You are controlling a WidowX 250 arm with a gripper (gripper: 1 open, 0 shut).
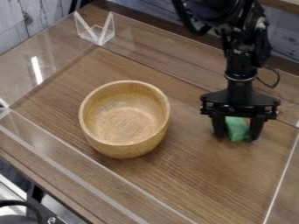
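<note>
The black gripper (239,114) is low over the right side of the wooden table, its fingers around a small green object (239,129). The object is partly hidden by the fingers; I cannot tell whether they press on it. A round tan wooden bowl (124,118) sits left of the gripper, apart from it.
A small clear plastic stand (96,31) is at the back left of the table (152,184). The front and left of the tabletop are clear, and the table's left edge runs along the lower left.
</note>
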